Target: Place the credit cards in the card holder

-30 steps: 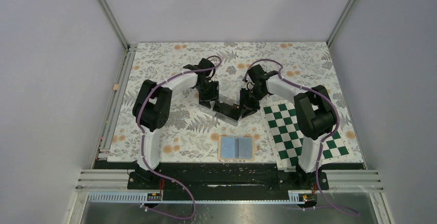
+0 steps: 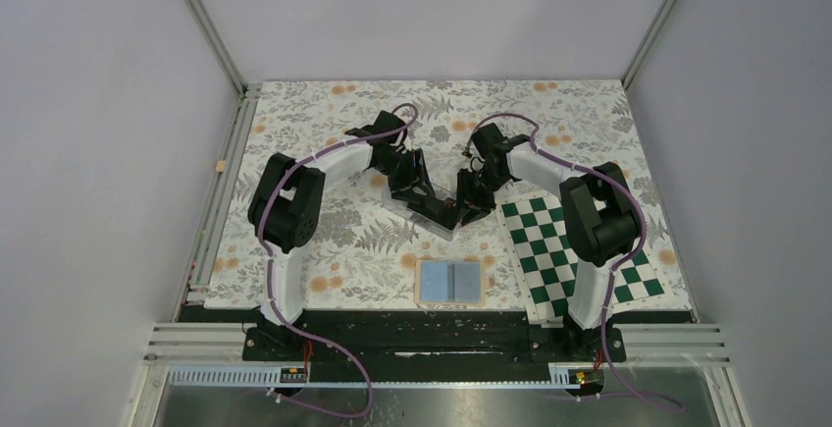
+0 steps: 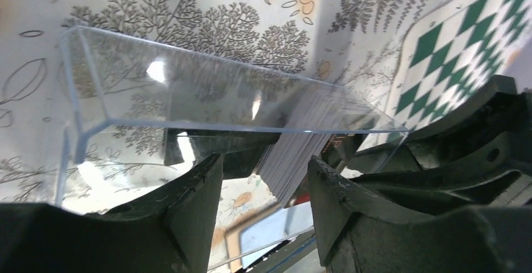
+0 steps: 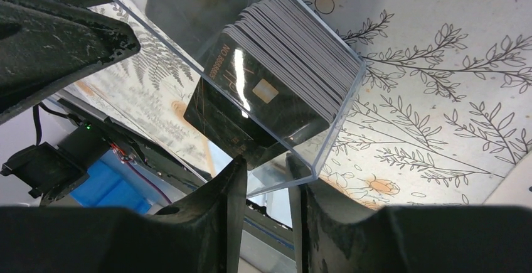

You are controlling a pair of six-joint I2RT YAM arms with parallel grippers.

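The clear card holder (image 3: 207, 97) lies on the patterned cloth between the arms, partly hidden from above (image 2: 442, 231). Inside, a row of credit cards (image 4: 295, 53) stands packed on edge toward its right end. A dark card (image 3: 213, 150) leans lower beside the row, partly seen through the plastic. My left gripper stands open over the holder, its fingertips apart with the cards showing beyond them. At the holder's right corner is my right gripper, part open, a narrow gap between its fingers. One finger shows through the clear wall.
A light blue two-part tray (image 2: 451, 282) sits at the table's front. The green checkered board (image 2: 535, 250) lies to the right, under the right arm. Cloth left of the holder is clear.
The left gripper has shifted slightly right along the holder, and the holder seems to have moved a touch with it. The right arm has hardly moved.
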